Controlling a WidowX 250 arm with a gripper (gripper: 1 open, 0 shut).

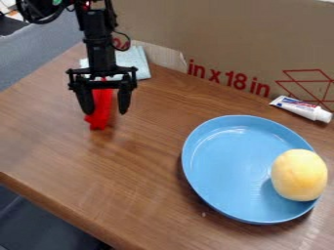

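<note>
My black gripper (104, 98) is open at the left of the table, hanging over a red object (100, 117) that stands or lies on the wood between and just below its fingers. Part of the red object is hidden behind the gripper, so its shape is hard to tell.
A blue plate (222, 171) with a yellow round object (299, 176) on it occupies the right. A toothpaste tube (300, 107) lies by the cardboard backdrop (222, 39). A pale cloth (133, 59) sits behind the gripper. The front middle of the table (144, 186) is clear.
</note>
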